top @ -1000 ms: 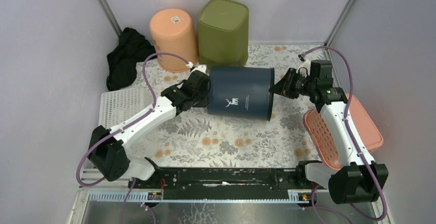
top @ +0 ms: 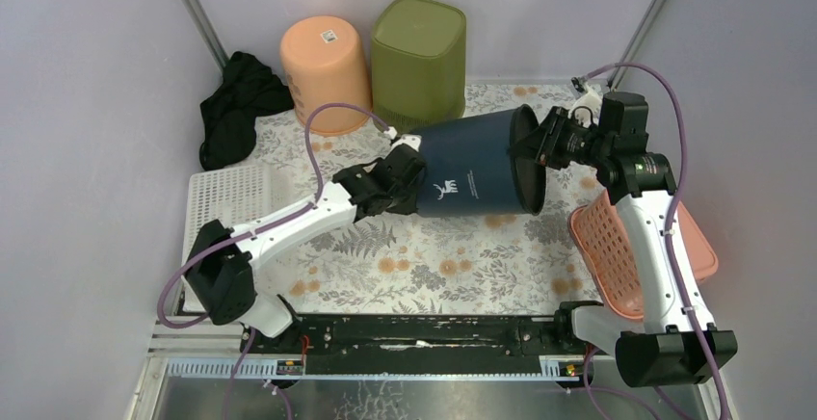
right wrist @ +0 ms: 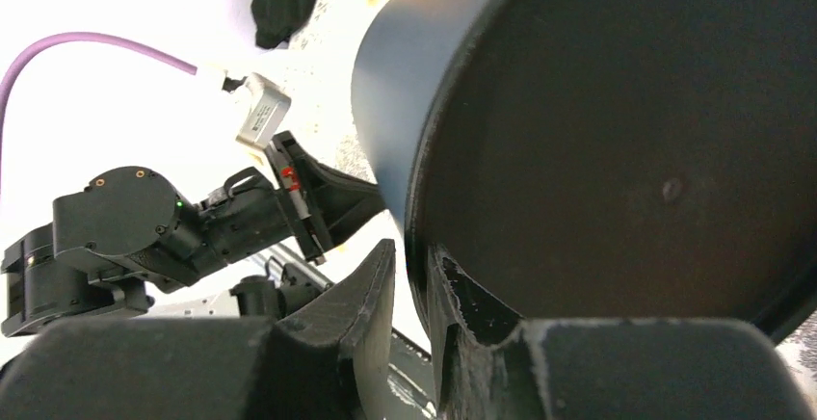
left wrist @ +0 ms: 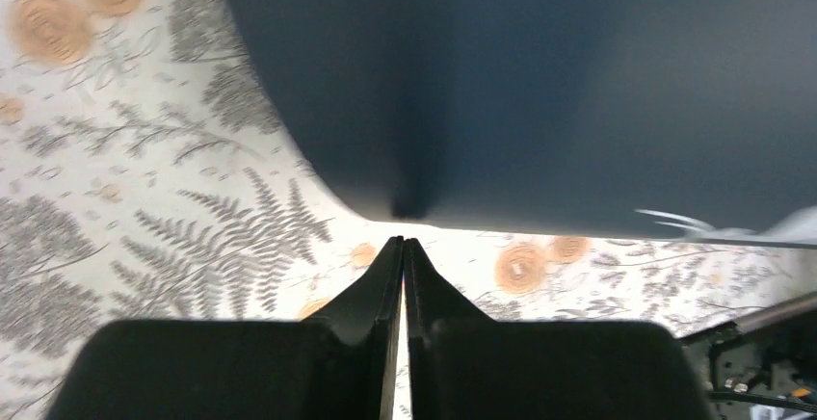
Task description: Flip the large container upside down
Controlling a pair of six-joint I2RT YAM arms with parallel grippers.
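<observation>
The large dark blue container [top: 472, 165] lies on its side in the top view, mouth to the right and turned a little toward the camera. A white animal print is on its wall. My right gripper is shut on its rim, one finger inside the dark mouth and one outside. At the base end, my left gripper is shut, its fingertips close against the container's bottom edge. Only a thin gap with floor behind it shows between those fingers. From the right wrist side, the left fingers [right wrist: 347, 189] appear to touch the base.
Behind stand an orange bin [top: 328, 73] and a green bin [top: 419, 59], the green one close to the container. A black cloth [top: 241, 107] and white crate [top: 226, 198] lie left. A peach basket [top: 617, 256] sits right. The patterned floor in front is clear.
The container has shifted right, and its mouth has swung toward the camera so its dark inside now shows. Both grippers moved right along with it; the right one also rose in view.
</observation>
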